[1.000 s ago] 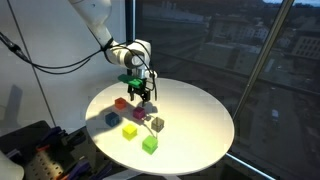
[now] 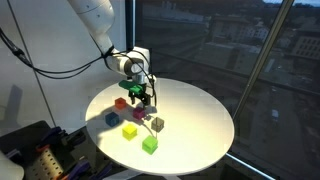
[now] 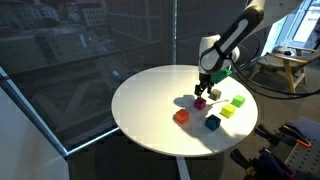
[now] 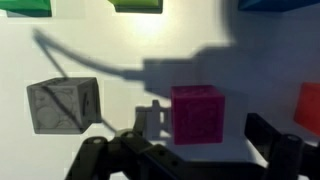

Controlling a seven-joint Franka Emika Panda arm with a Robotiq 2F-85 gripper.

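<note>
A magenta cube (image 4: 198,115) lies on the white round table (image 2: 200,112). In the wrist view it sits between the two fingers of my gripper, which stands open with a gap to either side of the cube. From exterior view 2 my gripper (image 3: 203,92) appears just above the magenta cube (image 3: 200,104). Exterior view 1 shows the magenta cube (image 2: 139,114) close by my gripper (image 2: 146,101). Nothing is held.
Around it lie a grey cube (image 4: 65,105), a red cube (image 2: 120,103), a blue cube (image 2: 112,119), a yellow cube (image 2: 130,131) and a green cube (image 2: 149,145). Bare tabletop stretches away on the right in exterior view 1.
My arm has come down a little toward the magenta cube over the last second. All the cubes keep their places on the table.
</note>
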